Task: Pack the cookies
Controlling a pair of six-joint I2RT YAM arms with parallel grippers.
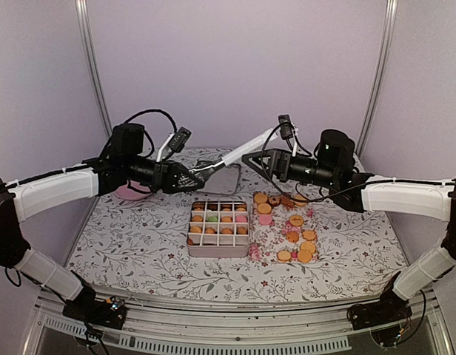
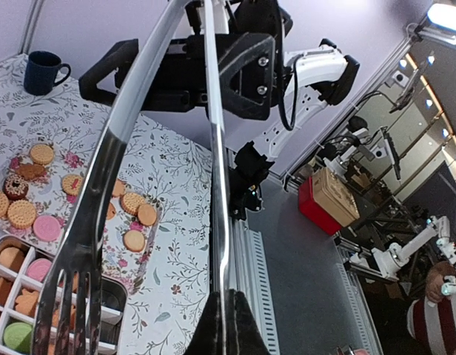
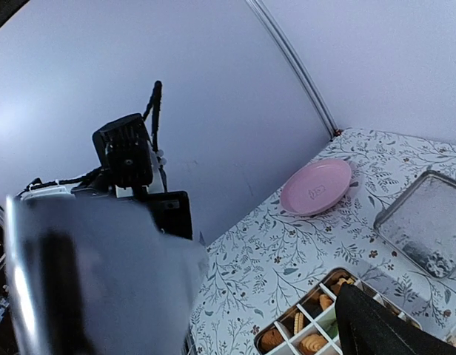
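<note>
Raised above the table, my left gripper is shut on metal tongs, whose pale arm reaches up toward my right gripper, which stands open beside their upper end. Below sits a divided box of cookies in several compartments. To its right a flowered tray holds more cookies: round tan ones, pink ones and a chocolate ring. In the right wrist view a blurred metal piece fills the lower left, close to the camera.
A pink plate lies at the back left, an empty metal tray at the back middle. A dark mug stands at the back right. The table's front strip is clear.
</note>
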